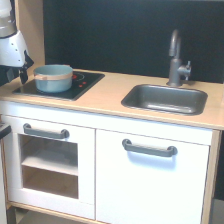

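Note:
My gripper (16, 74) is at the upper left edge of the view, a white wrist with dark fingers, just left of a teal pot (53, 79). The pot sits upright on the black stovetop (86, 84). Whether the fingers are open or shut is too small to tell.
A toy kitchen with a wooden counter (111, 97), a grey sink (160, 99) and a tap (176, 60) on the right. Below are two white doors with dark handles, the left one (47, 180) with a window opening. The middle of the counter is clear.

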